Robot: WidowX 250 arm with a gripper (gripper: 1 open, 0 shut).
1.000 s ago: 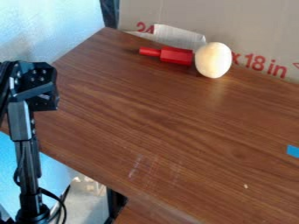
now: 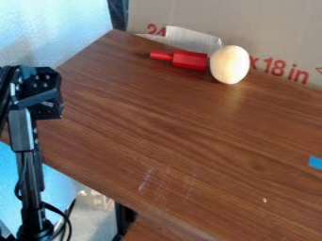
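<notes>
A white egg-shaped object (image 2: pixel 229 64) stands at the back of the wooden table (image 2: pixel 176 151), beside a red cylindrical piece with a thin handle (image 2: pixel 189 60) lying on its side. My black arm is at the left edge, its gripper (image 2: pixel 44 92) raised beside the table, well away from both objects; whether its fingers are open or shut is unclear.
A cardboard box (image 2: pixel 283 33) with red print backs the table, with a pale strip behind the red piece. A small blue patch (image 2: pixel 314 162) lies at the right edge. Most of the tabletop is clear.
</notes>
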